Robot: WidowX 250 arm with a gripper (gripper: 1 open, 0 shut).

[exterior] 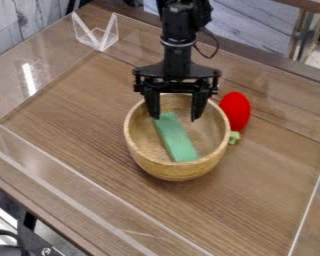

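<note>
My gripper (174,98), black, hangs over the far rim of a round wooden bowl (179,171), its fingers apart and pointing down. A light green bar (176,140) lies lengthwise in the bowl, its far end just in front of the gripper. A red object (235,108) with a small green part lies right of the bowl, against the table. Whether the fingertips touch the bowl cannot be told.
A clear plastic holder (96,30) stands at the back left. The wooden table (69,120) is otherwise clear on the left and at the front right. A dark cable lies at the lower left corner.
</note>
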